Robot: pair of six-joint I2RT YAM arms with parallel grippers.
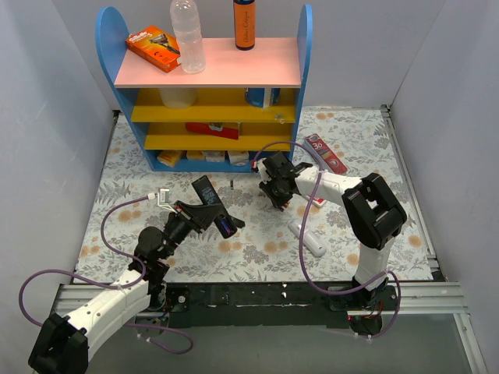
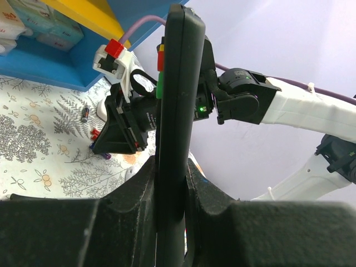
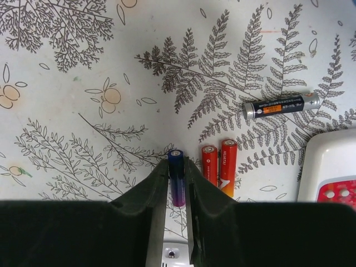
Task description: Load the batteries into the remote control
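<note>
My left gripper holds the black remote upright between its fingers. My right gripper is low over the table, its fingertips at a dark blue battery, one on either side; whether they grip it is unclear. Two red batteries lie just right of it in the right wrist view, and a black-and-silver battery lies farther up and right.
A blue shelf unit with boxes and bottles stands along the back. A white remote-like object lies front right, and a red package at back right. The table's centre is largely clear.
</note>
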